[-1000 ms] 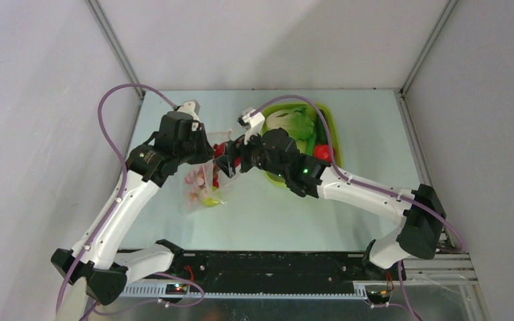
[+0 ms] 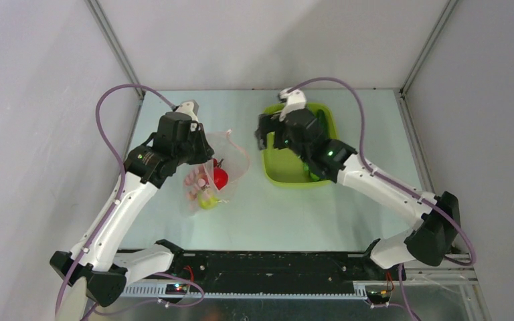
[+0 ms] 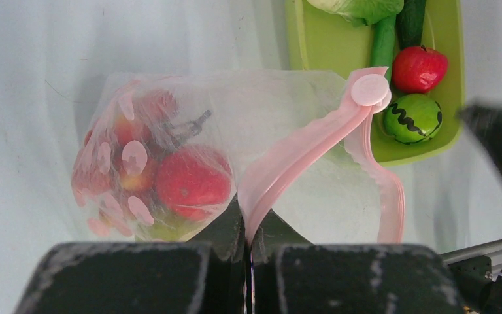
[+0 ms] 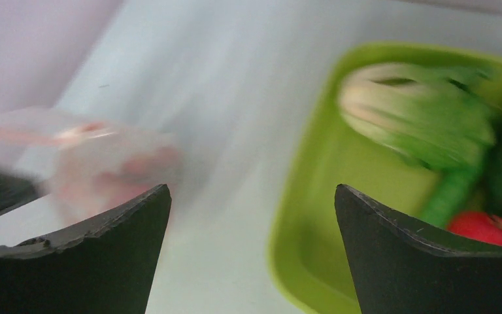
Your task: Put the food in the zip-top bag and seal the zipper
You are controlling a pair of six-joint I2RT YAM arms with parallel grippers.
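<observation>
The clear bag [image 2: 194, 194] with a pink zipper [image 3: 301, 150] holds red tomatoes [image 3: 193, 183] and other food, its top open. My left gripper is shut on the bag's pink-edged rim. My right gripper, blurred in the top view, stands open over the left part of the green tray [image 2: 278, 175]. In that tray lie lettuce [image 4: 418, 111], cucumber [image 3: 410, 19], a long green vegetable [image 3: 382, 49], a red apple [image 3: 418, 69] and a striped green ball [image 3: 412, 119].
The pale table [image 2: 294, 221] is clear in front of the tray and to its right. Walls bound the sides and back, with metal rails along the edges.
My right gripper has moved from the bag's mouth right and back over the tray. The red item it was at now rests inside the bag. The left gripper has stayed put.
</observation>
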